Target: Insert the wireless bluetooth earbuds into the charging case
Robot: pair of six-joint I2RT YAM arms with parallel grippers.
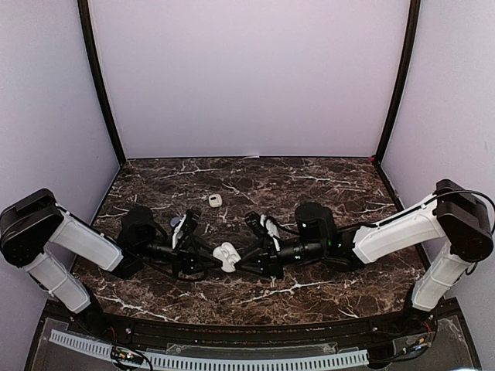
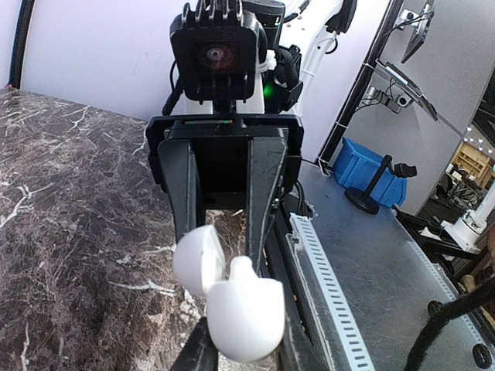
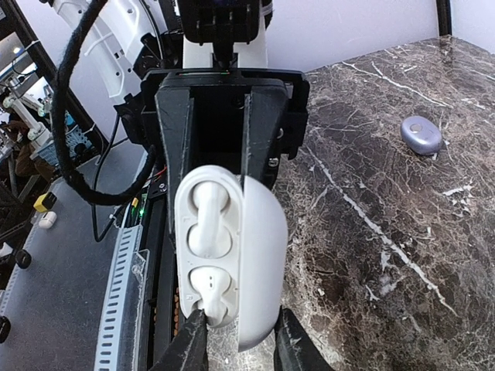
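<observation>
A white charging case with its lid raised is held off the table between the two arms. My left gripper is shut on this case. One earbud sits in the lower slot, as the right wrist view shows, with its stem toward the right fingertips. A rounded shape fills the upper slot; I cannot tell if it is an earbud or a bare recess. My right gripper is at the case's near end, fingers apart on either side of it and nothing clearly gripped.
Behind the arms, a small beige-white case rests on the dark marble table. A purple case lies to the left, near the left arm. Most of the table's back half is clear.
</observation>
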